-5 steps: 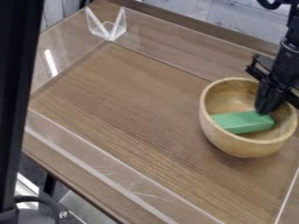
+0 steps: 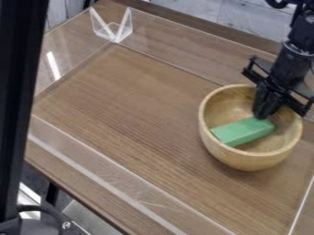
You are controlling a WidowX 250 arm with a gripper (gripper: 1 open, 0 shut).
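A wooden bowl (image 2: 221,151) sits on the right side of the wooden table, with a green rectangular block (image 2: 243,132) lying inside it. My black gripper (image 2: 262,108) reaches in from the right, its fingertips down inside the bowl's back rim, just beside the upper end of the block. The fingers look close together; whether anything is between them is hard to see, as the tips are dark and small.
A clear acrylic holder (image 2: 112,26) stands at the back left. The middle and left of the table (image 2: 123,110) are otherwise bare. A dark edge runs along the left, and a grey wall is at the back.
The bowl has shifted slightly toward the front left with the block, which now lies angled differently. My gripper has moved a little left and toward the front.
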